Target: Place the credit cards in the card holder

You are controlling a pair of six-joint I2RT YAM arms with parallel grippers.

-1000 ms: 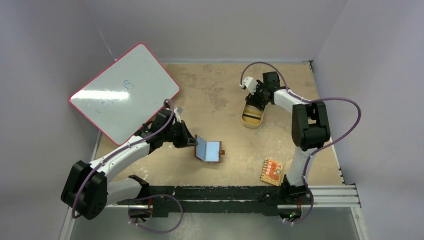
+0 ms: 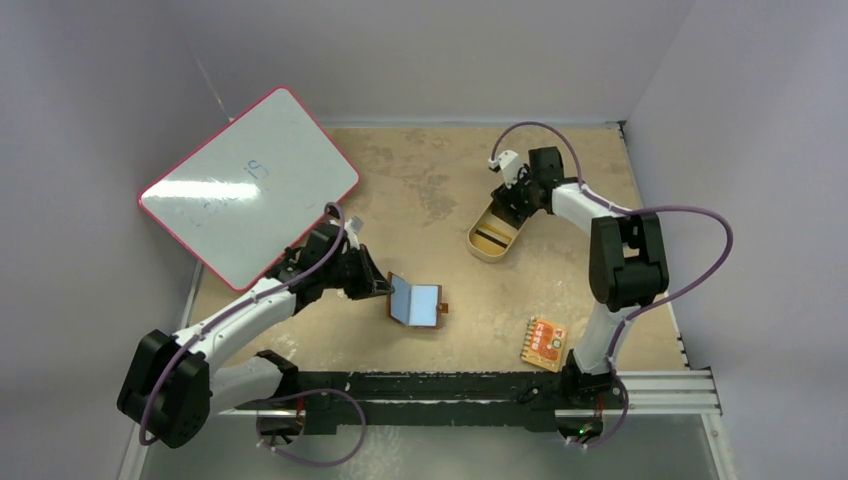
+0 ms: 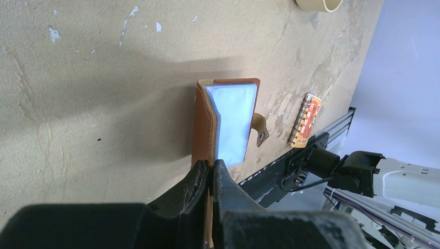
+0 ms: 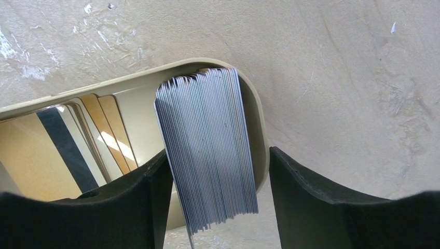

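The brown card holder (image 3: 202,124) with pale blue sleeves (image 2: 424,305) lies open at lower centre. My left gripper is shut on its edge. A beige oval container (image 2: 477,247) sits at back right; inside, the right wrist view shows gold and dark cards (image 4: 41,155) and a dense stack of cards (image 4: 205,145) seen edge-on. My right gripper is over that container, fingers either side of the stack and part open; whether both touch it is unclear.
A whiteboard (image 2: 247,187) lies at back left. An orange spiral notebook (image 2: 544,343) is at front right. The table between holder and container is clear.
The beige container has shifted left and slightly toward the front, with my right gripper and arm moving slightly too. The card holder and left gripper have moved very slightly.
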